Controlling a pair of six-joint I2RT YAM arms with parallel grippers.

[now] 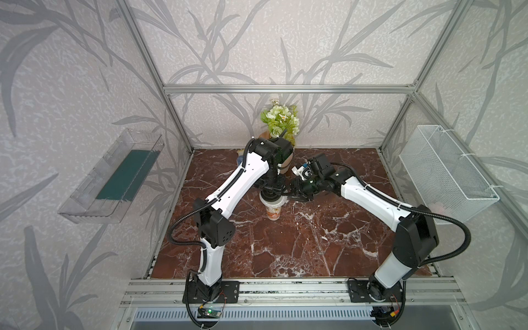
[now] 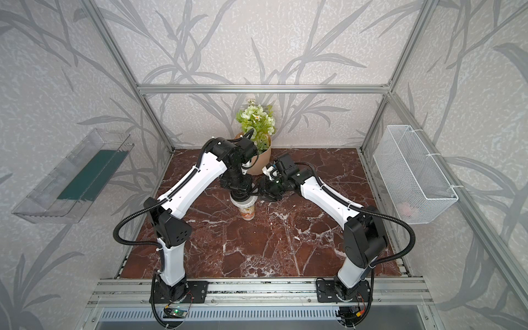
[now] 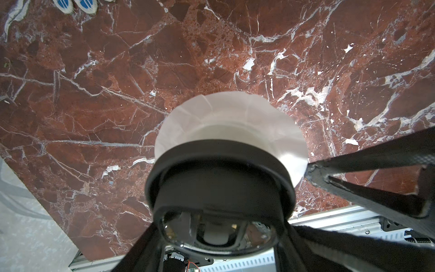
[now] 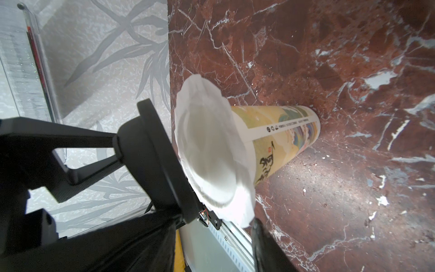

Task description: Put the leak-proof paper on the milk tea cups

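A printed milk tea cup (image 4: 276, 136) stands upright on the table, its mouth covered by white pleated paper (image 4: 208, 136). The paper dips in the middle, and its frilled edge spreads past the rim. Over the cup, my left gripper is shut on a black round lid-like piece (image 3: 217, 176). A gap shows between this piece and the paper in the right wrist view. My right gripper is beside the cup, partly open, with nothing seen between its fingers. In the left wrist view, one of its fingertips (image 3: 317, 171) is at the paper's edge; contact is unclear.
A potted plant (image 1: 280, 118) stands at the back behind the left arm. A clear tray (image 1: 129, 173) hangs at the left wall and a white mesh basket (image 1: 448, 170) at the right. Bare marble table (image 1: 297, 247) lies in front of the cup.
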